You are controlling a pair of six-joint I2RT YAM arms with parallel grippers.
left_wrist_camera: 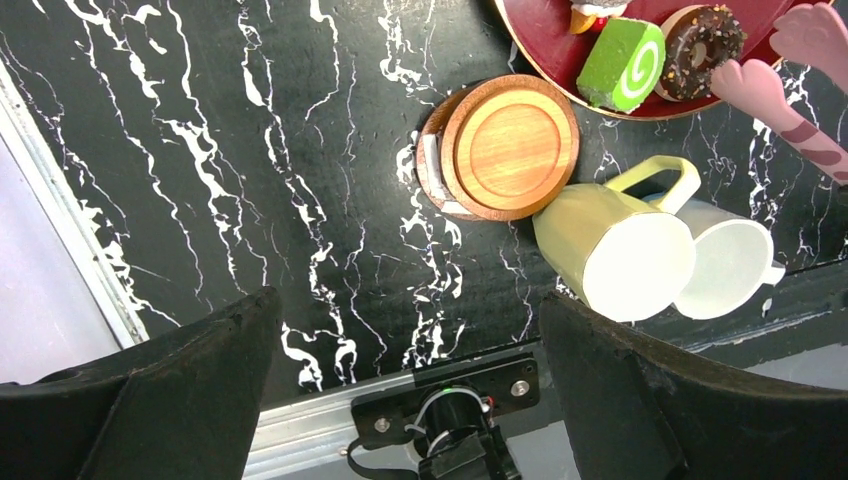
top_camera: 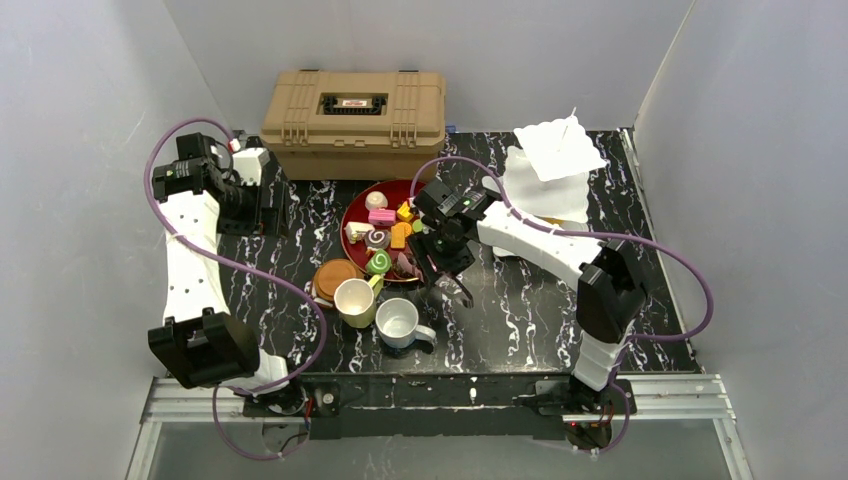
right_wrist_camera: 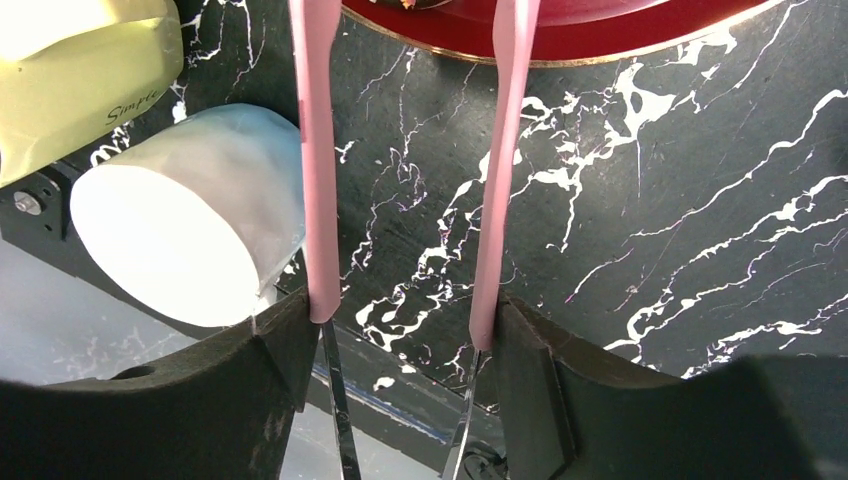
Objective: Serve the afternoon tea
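Note:
A red plate (top_camera: pixel 355 245) holds small cakes, among them a green swirl cake (left_wrist_camera: pixel 620 62) and a chocolate donut (left_wrist_camera: pixel 700 50). My right gripper is partly open on pink tongs (right_wrist_camera: pixel 318 170), their two arms apart, tips over the plate's front edge. My left gripper (top_camera: pixel 255 220) stands open and empty over the table at left. A yellow mug (top_camera: pixel 355 300) and a white mug (top_camera: pixel 398 322) sit in front of the plate, beside wooden coasters (left_wrist_camera: pixel 510 150).
A tan case (top_camera: pixel 352 120) fills the back. White scalloped sheets (top_camera: pixel 550 185) lie at back right, partly behind my right arm. The table is clear at front right.

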